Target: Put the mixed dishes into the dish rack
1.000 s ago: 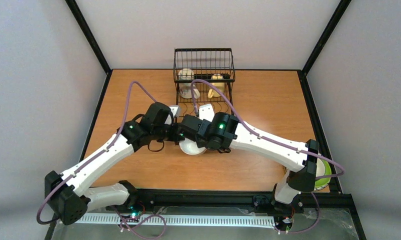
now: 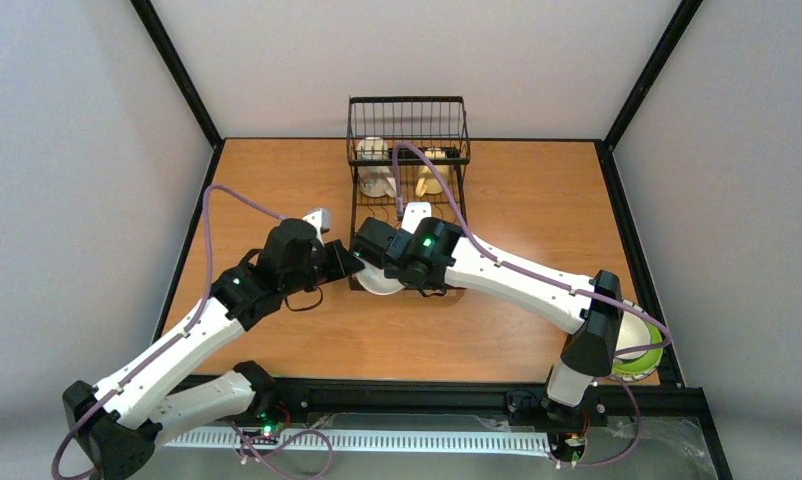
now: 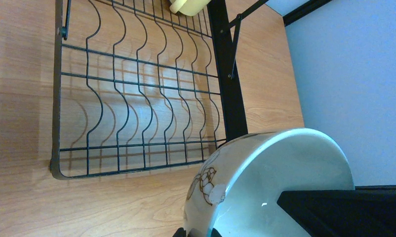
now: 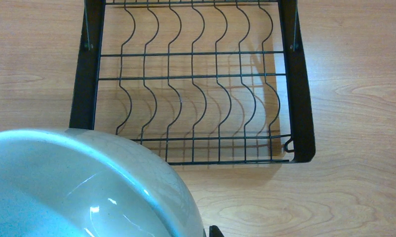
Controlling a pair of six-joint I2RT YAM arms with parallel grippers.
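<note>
A white bowl [image 2: 377, 284] with a brown pattern on its outside is held above the table, over the front end of the black dish rack [image 2: 353, 215]. My right gripper is shut on the bowl's wall; in the right wrist view one dark fingertip [image 4: 214, 231] shows beside the bowl [image 4: 112, 182]. Across the bowl's opening in the left wrist view lies a black finger [image 3: 354, 212], apparently the right one. My left gripper is parted, its tips on either side of the rim. A white mug [image 2: 374, 180] and a yellow mug [image 2: 431, 178] occupy the rack's rear.
The front wire slots of the rack [image 4: 193, 78] are empty. Stacked dishes, including a green bowl [image 2: 653, 358], stand at the table's right edge, partly behind the right arm. Bare table lies to both sides of the rack.
The left arm has raised its fingertips, which remain close to the right gripper. With the bowl, the right gripper has shifted slightly left and toward the rack.
</note>
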